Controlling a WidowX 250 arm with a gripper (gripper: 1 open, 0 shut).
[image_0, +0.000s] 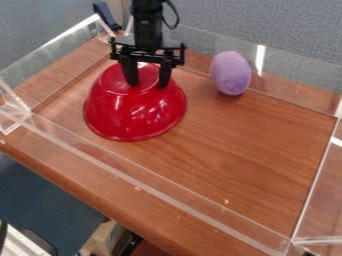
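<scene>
A glossy red dome (134, 112), like an upturned bowl, rests on the wooden table at the upper left. My black gripper (146, 70) is over its top, with both fingers reaching down to the red surface. Whether they grip anything there I cannot tell. A purple egg-shaped object (230, 73) stands to the right of the dome, near the back.
The wooden table (227, 170) has low clear walls round its edges. Its right and front parts are clear. A blue item sits outside at the back left corner.
</scene>
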